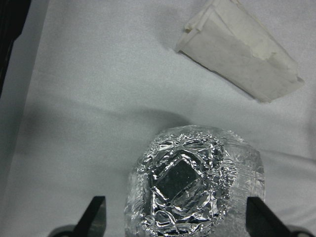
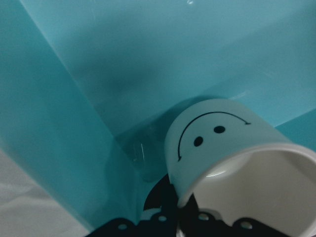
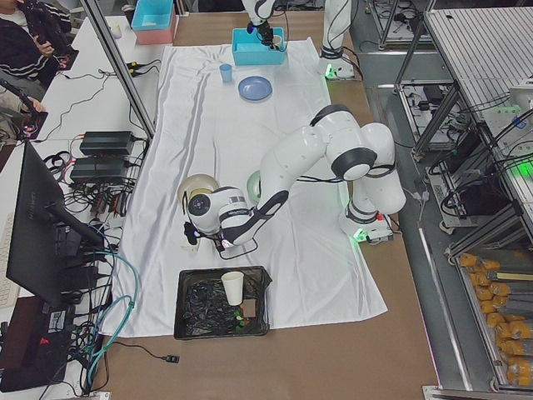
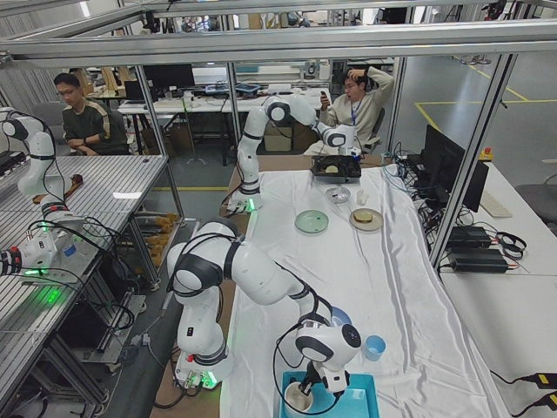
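Observation:
In the left wrist view, my left gripper is open above a crumpled foil item (image 1: 192, 180), its two fingers low on either side of it. A folded paper napkin (image 1: 239, 54) lies beside the foil. In the right wrist view, my right gripper is shut on the rim of a white mug (image 2: 222, 128) with a face drawn on it. The mug is tilted inside the blue bin (image 2: 74, 89), near a corner; whether it touches the floor I cannot tell.
A black lined bin (image 3: 208, 325) with a white cup stands beside the left gripper. A green plate (image 4: 312, 221), a tan plate (image 4: 370, 225), a blue plate (image 3: 255, 88) and a blue cup (image 3: 226, 73) are on the cloth, which is clear in the middle.

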